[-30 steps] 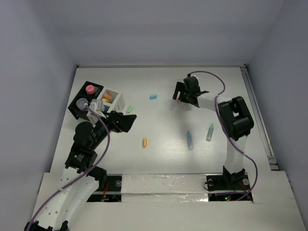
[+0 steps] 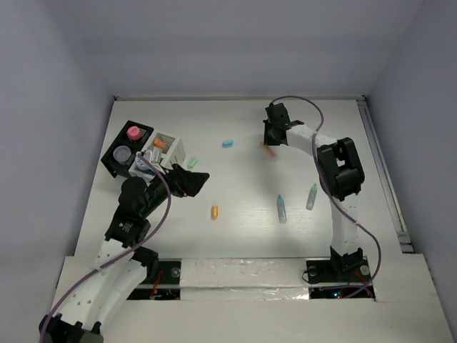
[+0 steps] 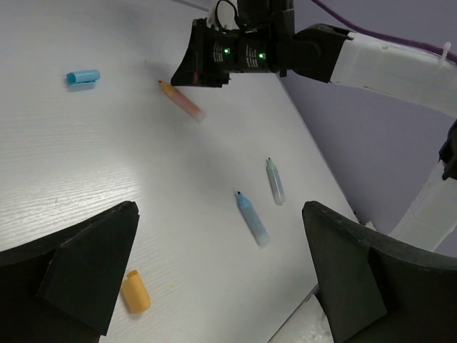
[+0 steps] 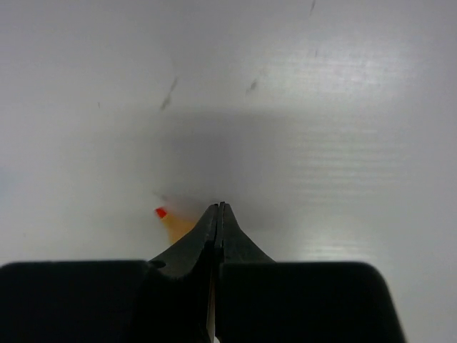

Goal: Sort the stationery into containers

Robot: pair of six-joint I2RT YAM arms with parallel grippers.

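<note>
An orange-red highlighter point(image 3: 184, 103) lies on the table at the tips of my right gripper point(image 2: 266, 134). In the right wrist view that gripper is shut, its fingertips meeting with nothing between them. The highlighter's red tip and yellow collar point(image 4: 176, 226) poke out left of the fingers; its body is hidden behind them. My left gripper stands wide open and empty, near the containers. Other stationery lies loose: a blue highlighter point(image 2: 281, 209), a pale green highlighter point(image 2: 312, 197), a blue cap point(image 2: 228, 143), a green cap point(image 2: 192, 163) and an orange cap point(image 2: 215, 212).
At the back left stand a black container point(image 2: 108, 161) and a white container point(image 2: 178, 148), both with items inside. The left arm partly covers the white one. Mid-table around the orange cap is largely bare. Walls bound the back and sides.
My right gripper went from open to shut. Its fingers missed the orange-red highlighter, which was left lying on the table. The left gripper shifted slightly right.
</note>
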